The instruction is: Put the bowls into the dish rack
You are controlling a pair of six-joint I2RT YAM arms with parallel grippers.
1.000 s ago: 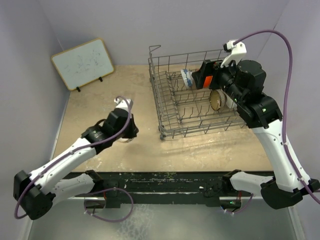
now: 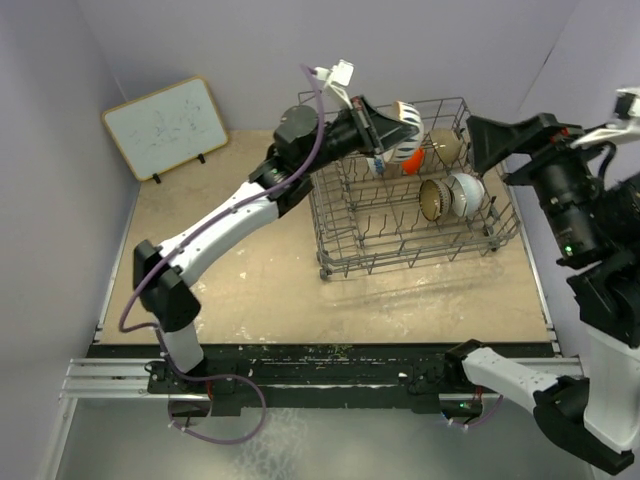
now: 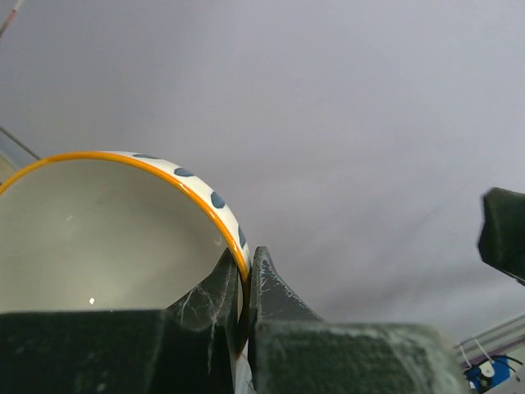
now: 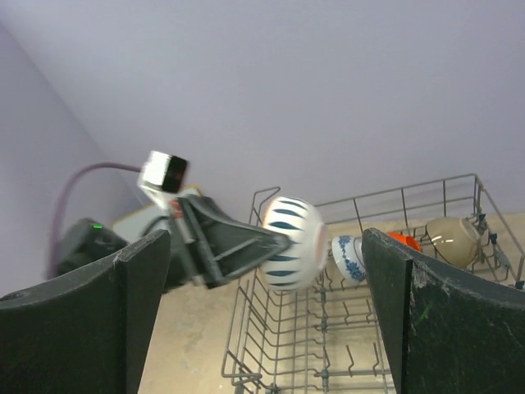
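A white bowl with dark marks and an orange rim [image 3: 107,230] is held by its edge in my left gripper, which is shut on it; in the top view it [image 2: 406,130] hangs over the rack's back part. The wire dish rack [image 2: 345,262] holds a blue-patterned bowl [image 4: 349,258], an orange bowl [image 2: 411,162], a beige bowl [image 2: 447,147], a brown bowl [image 2: 434,201] and a white bowl [image 2: 466,195]. My right gripper is open and empty, above the rack's right side.
A whiteboard [image 2: 165,125] stands at the back left on the worktop [image 2: 240,290]. The worktop's left part is clear. Walls close in the back and sides; the rack's front-left slots are empty.
My left gripper has moved from the front left up and rightward over the rack with its bowl. My right arm has moved right, uncovering more of the rack's right side.
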